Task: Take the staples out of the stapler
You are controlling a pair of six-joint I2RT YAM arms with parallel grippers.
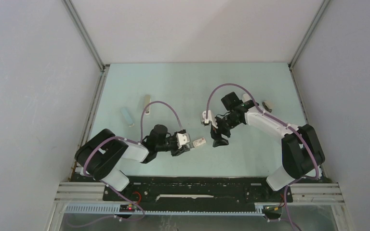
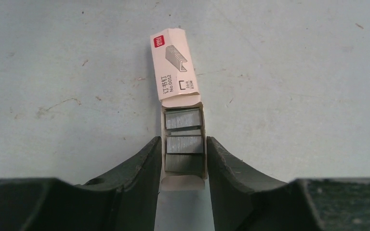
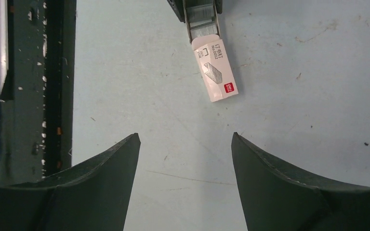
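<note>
A pale pink staple box lies on the table with its tray slid out, and blocks of silver staples show inside the tray. My left gripper straddles the tray, a finger against each side wall. In the right wrist view the box appears at the top, with the left fingers around its tray end. Open and empty, my right gripper hangs over bare table to the right of the box. I cannot tell for sure which object is the stapler.
A beige, long object and a light blue one lie at the table's left. Small objects, one of them brownish, sit at the right behind my right arm. The table's back middle is free.
</note>
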